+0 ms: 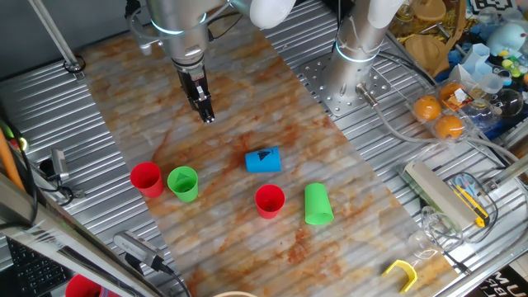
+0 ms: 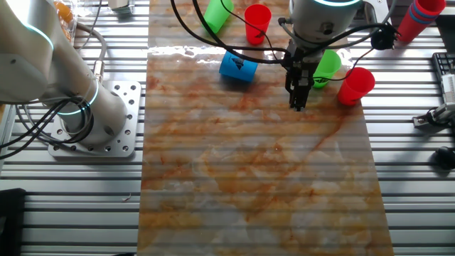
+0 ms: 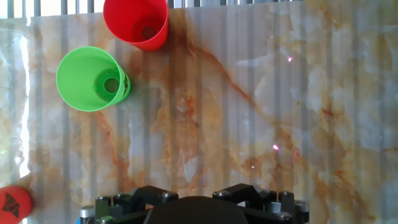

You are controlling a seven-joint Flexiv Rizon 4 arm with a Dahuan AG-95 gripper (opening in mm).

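My gripper (image 1: 205, 118) hangs over the marbled board, apart from every cup. In the wrist view its finger linkages spread wide at the bottom edge, so it looks open; nothing shows between the fingers. A red cup (image 1: 147, 180) and a green cup (image 1: 183, 184) stand upright side by side, mouths up. On its side lies a blue cup (image 1: 263, 160) with a dark mark. Beyond it are an upright red cup (image 1: 270, 201) and a green cup (image 1: 318, 205) lying over. In the wrist view the green cup (image 3: 93, 79) and red cup (image 3: 138, 25) appear at upper left.
The marbled board (image 2: 249, 185) is bare across its large free half. My arm's base (image 2: 106, 117) stands on the slatted metal table beside it. A yellow hook-shaped piece (image 1: 403, 275) lies near a board corner. Stacked cups (image 2: 419, 18) sit off the board.
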